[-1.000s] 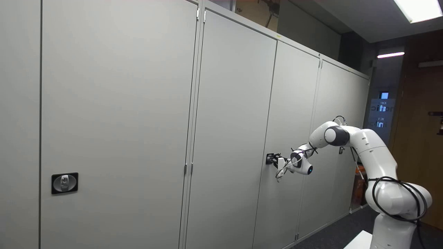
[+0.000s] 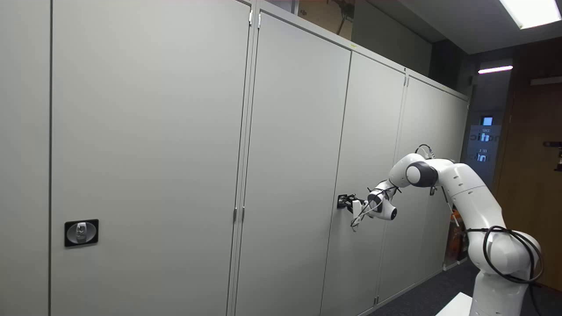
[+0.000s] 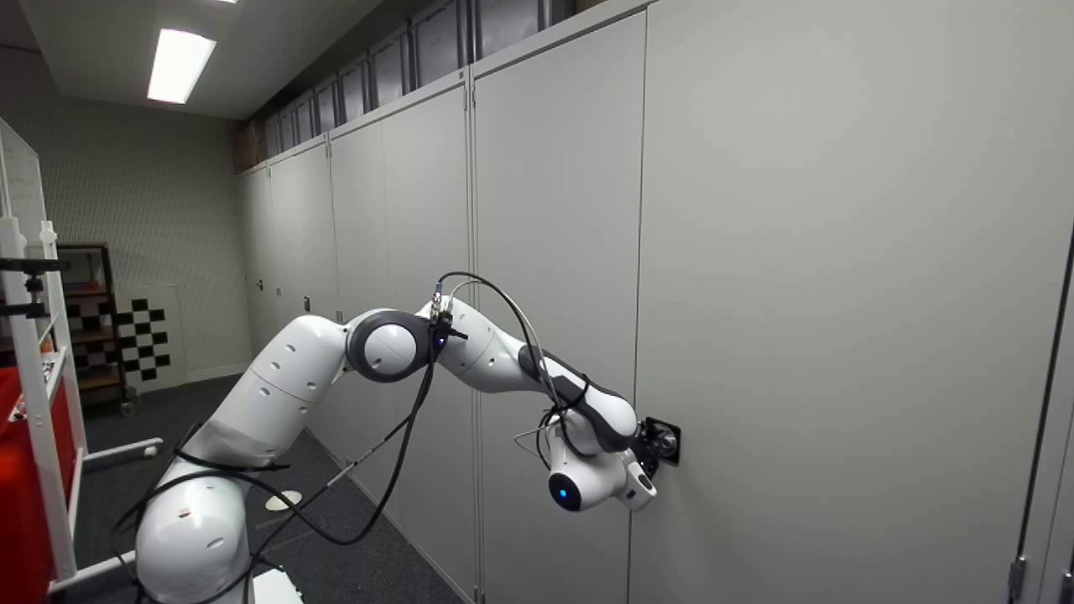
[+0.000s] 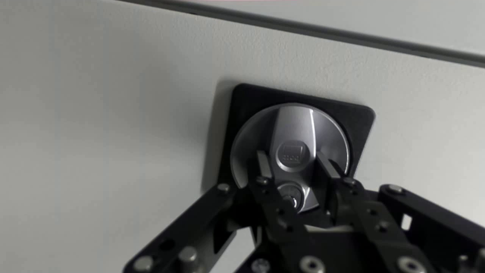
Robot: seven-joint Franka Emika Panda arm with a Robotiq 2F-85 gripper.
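Note:
In the wrist view, a silver turn handle (image 4: 291,125) with a keyhole sits in a round dish on a black square plate (image 4: 259,94). My gripper is shut on this handle, one finger (image 4: 263,164) on each side of it. The cabinet door (image 4: 113,113) carrying the handle looks flush with its neighbour along the dark seam (image 4: 318,29). From outside, my gripper (image 2: 350,202) reaches the black handle plate (image 2: 341,202) at the door's edge. The second exterior view shows the plate (image 3: 664,441) partly behind my gripper (image 3: 647,445).
Grey cabinet doors (image 2: 295,158) form a long wall, all looking closed. Another handle (image 2: 81,232) sits on a door at the far left. A cable loop (image 3: 388,493) hangs beside the arm. A white frame (image 3: 40,403) stands away from the cabinets.
My arm's elbow and upper links have shifted slightly in the first exterior view, with the elbow a little to the left. The gripper stays at the same handle, and the door shows no visible movement.

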